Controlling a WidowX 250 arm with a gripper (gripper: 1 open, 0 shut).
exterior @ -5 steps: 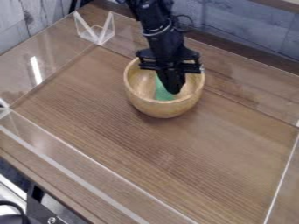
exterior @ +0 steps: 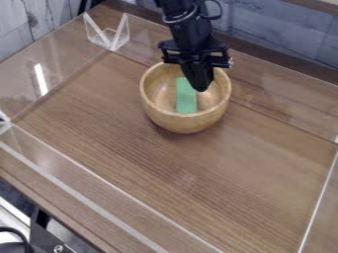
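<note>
A tan round bowl (exterior: 184,118) sits on the wooden table, holding a green rectangular object (exterior: 187,95) in its left-middle part. Above the back of the bowl is the black gripper (exterior: 200,77), pointing down, over and slightly right of the green object. Its fingertips are small in this view, and whether anything is between them is unclear.
The wooden table (exterior: 172,188) is bare in front and to the right. Small clear plastic pieces (exterior: 111,38) lie at the back left. Dark cables show at the lower left corner.
The gripper has risen toward the back, away from the inside of the bowl, leaving more of the green object visible.
</note>
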